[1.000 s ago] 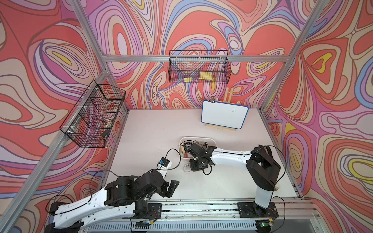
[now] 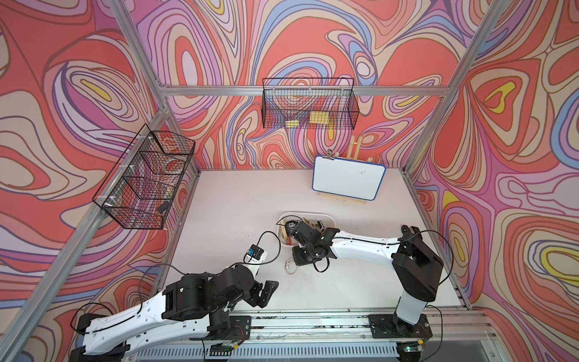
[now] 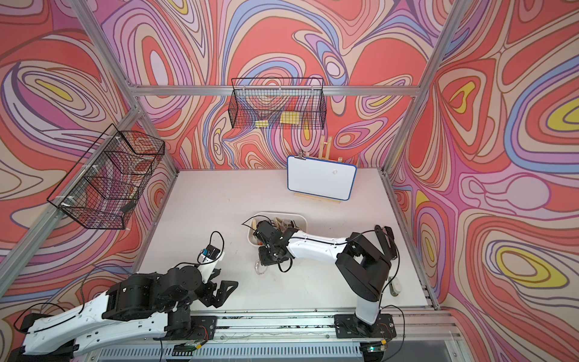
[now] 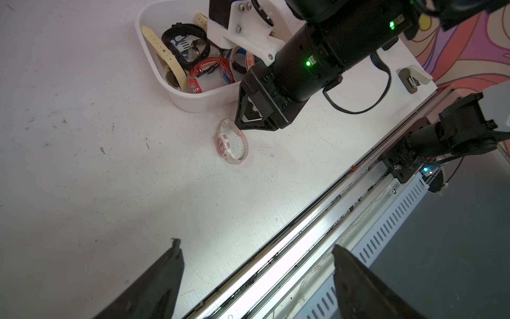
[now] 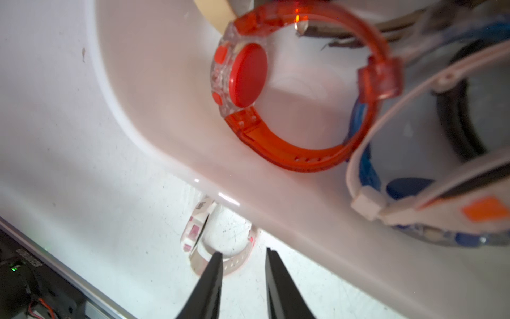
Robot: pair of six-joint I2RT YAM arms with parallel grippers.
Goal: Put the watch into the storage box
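Note:
A pale watch with pink-red markings (image 4: 232,141) stands on edge or leans as a loop on the table, just outside the white storage box (image 4: 204,100). My right gripper hovers close to it with its fingers parted. In the right wrist view the watch (image 5: 197,226) shows beyond the fingertips, partly covered by the box wall; nothing is clamped between them. My left gripper is wide open and empty, off at the front left in the top left view.
Inside the box lie a red watch (image 5: 249,74), a black watch (image 4: 186,46), a beige strap (image 4: 165,59) and other bands. The right arm (image 2: 365,243) spans the table's right half. A whiteboard (image 2: 348,177) stands at the back. The left table area is free.
The watch has shifted slightly toward the front edge and changed its orientation. My right gripper has moved a little around it, its arm's elbow swinging to the right. The left arm is still.

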